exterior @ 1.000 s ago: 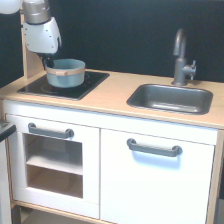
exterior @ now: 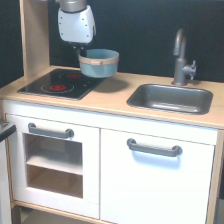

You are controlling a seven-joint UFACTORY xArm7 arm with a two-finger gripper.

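Note:
A blue-grey pot (exterior: 99, 66) hangs over the right side of the black stove top (exterior: 50, 88), apparently clear of its surface. My gripper (exterior: 80, 48) reaches down from above at the pot's left edge and appears shut on it there. The fingers are small and dark, so the exact grip is hard to make out. Red burner markings (exterior: 58, 87) show on the bare left part of the stove. The pot's inside is mostly hidden.
A metal sink (exterior: 172, 97) with a grey faucet (exterior: 181, 58) is set into the counter at the right. Bare wooden counter (exterior: 118, 92) lies between stove and sink. White cabinets with dark handles (exterior: 154, 148) stand below; a white panel (exterior: 5, 175) edges in at far left.
The pot has gone up and to the right, together with my gripper. It sat on the stove before, and the burner markings it covered now show.

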